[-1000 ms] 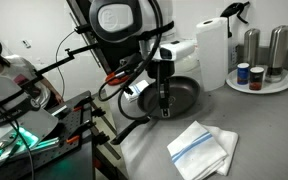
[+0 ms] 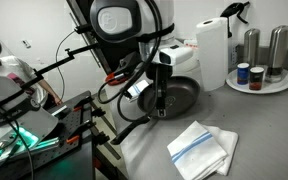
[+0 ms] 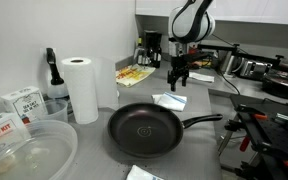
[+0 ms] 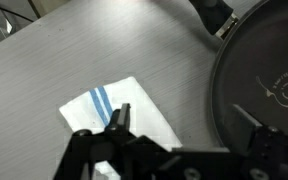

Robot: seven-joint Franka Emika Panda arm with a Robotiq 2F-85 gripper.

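In exterior view 1 my gripper points down, its tips overlapping the black frying pan in that view. The wrist view has my gripper open, with a wide gap between its fingers and nothing held. A white cloth with blue stripes lies flat beneath, partly covered by the left finger. To the right is the pan, its handle running toward the top. The folded cloth rests on the counter nearer that camera. Exterior view 2 shows the pan empty, with the cloth behind it.
A paper towel roll stands behind the pan. Beside it a round tray carries shakers and small jars. A clear plastic bowl sits left of the pan in exterior view 2. Bare counter extends right of the cloth.
My arm has shifted slightly within the last second, coming a little lower in exterior view 1. The pan and cloth have stayed put.
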